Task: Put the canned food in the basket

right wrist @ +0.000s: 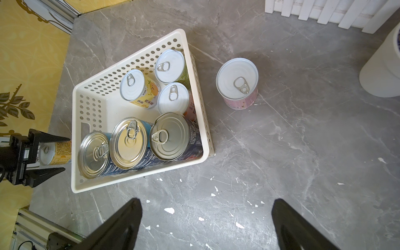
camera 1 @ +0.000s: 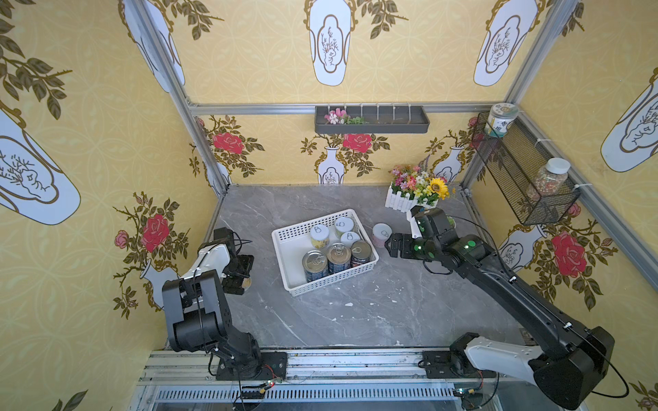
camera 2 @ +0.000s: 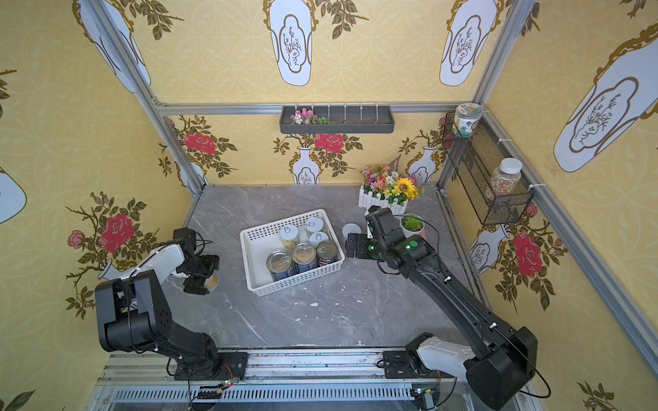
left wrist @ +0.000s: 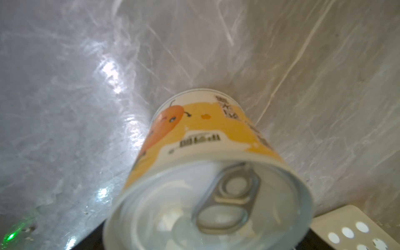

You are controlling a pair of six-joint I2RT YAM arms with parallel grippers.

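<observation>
The white basket (camera 1: pixel 291 277) holds several cans. An orange-labelled can (left wrist: pixel 200 129) stands left of it, between the fingers of my open left gripper (camera 2: pixel 205 274), which largely hides it in the top views. In the left wrist view its pull-tab lid fills the lower middle. A pink can (right wrist: pixel 237 83) stands outside the basket on the right. My right gripper (camera 1: pixel 394 244) is open above the table beside that can; in the right wrist view its blurred fingers frame bare table.
A white-fenced flower box (camera 1: pixel 404 202) and a white pot (right wrist: pixel 381 66) stand at the back right. A wire shelf (camera 1: pixel 514 178) hangs on the right wall. The front of the table (camera 2: pixel 342 322) is clear.
</observation>
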